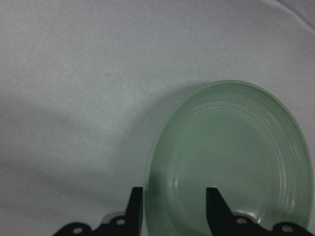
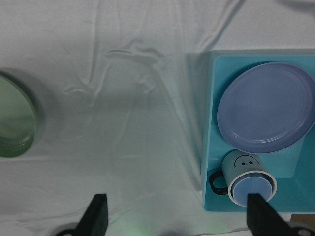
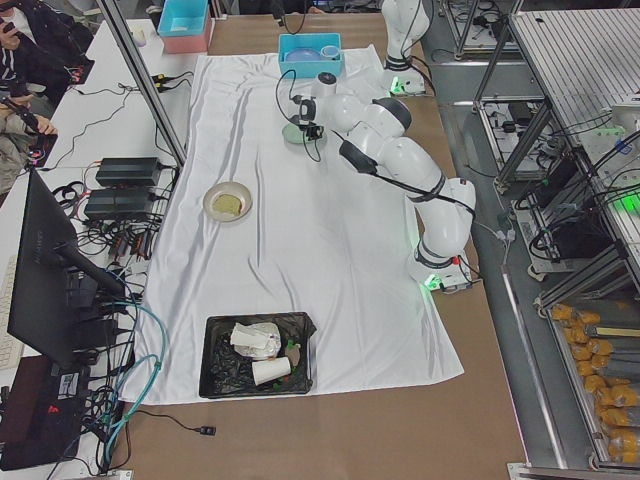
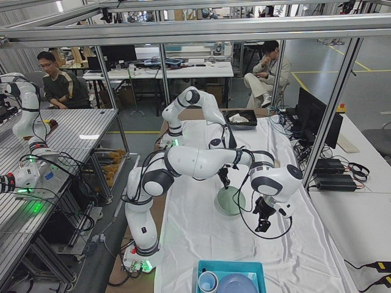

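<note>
A green plate [image 4: 228,200] rests on the white cloth; in the left wrist view its rim [image 1: 295,147] fills the lower right, with my open left gripper over its near edge, nothing visibly held. My right gripper is open above the cloth beside the blue bin, nothing between its fingers; the green plate shows at that view's left edge. The bin [image 2: 210,98] holds a blue plate [image 2: 266,105] and a smiley mug [image 2: 241,164] with a blue cup [image 2: 251,191] inside.
A beige plate [image 3: 227,202] with something yellowish on it sits left of the arms. A black lined bin [image 3: 220,360] holding white items stands at the cloth's near end. The cloth between is otherwise clear; the arms cross close over its far part.
</note>
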